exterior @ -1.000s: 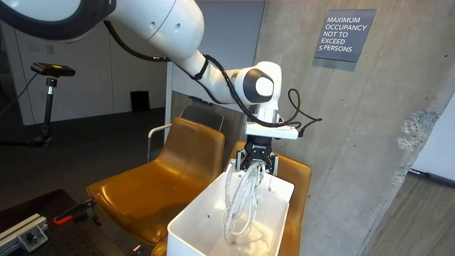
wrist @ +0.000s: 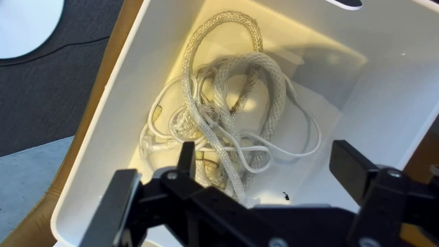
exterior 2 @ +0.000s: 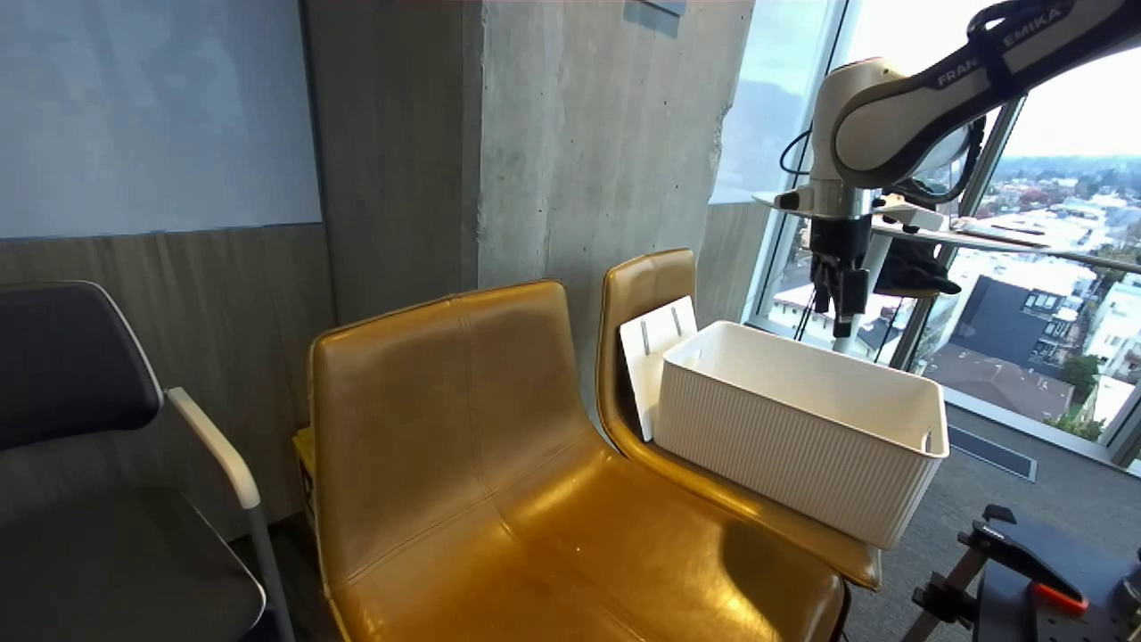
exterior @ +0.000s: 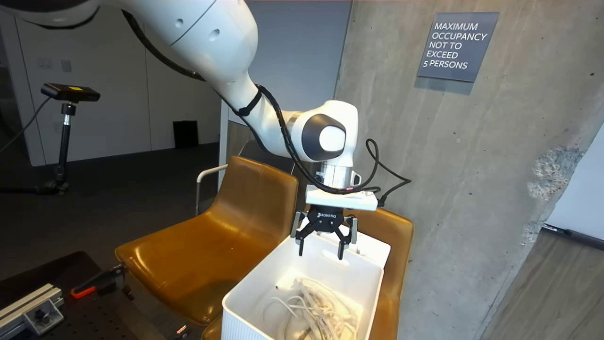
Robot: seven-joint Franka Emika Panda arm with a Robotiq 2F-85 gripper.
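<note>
A tangle of white braided rope and thin cord lies in loops on the floor of a white bin, away from the bin's walls on most sides. Over the bin, my gripper points down, open, and nothing is between its fingers. In the wrist view the two black finger pads stand wide apart, with part of the rope visible below and between them. From the second exterior view, the bin hides the rope completely, and the gripper shows above its far rim.
The bin rests on a tan chair, its white lid leaning against the backrest. Another tan chair stands beside it, empty. A dark table with a clamp is at the lower left. A concrete wall rises behind.
A second ago the rope hung from the gripper into the bin. Now it lies on the bin floor, let go. The arm has moved slightly left and lower in the first exterior view.
</note>
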